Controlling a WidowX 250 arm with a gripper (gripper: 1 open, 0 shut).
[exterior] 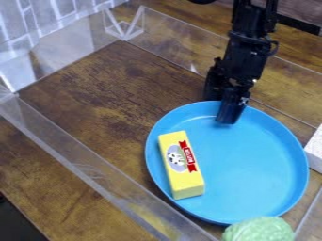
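Observation:
A black robot gripper [228, 99] hangs from the top of the view, its fingers low over the back rim of a blue plate [251, 174]; I see nothing held between them. A yellow box [180, 165] with a red and white label lies on the left part of the plate.
A wooden surface [88, 104] with clear low walls surrounds the plate, largely bare on the left. A green round object [258, 229] sits at the bottom right, and a white object [314, 155] at the right edge.

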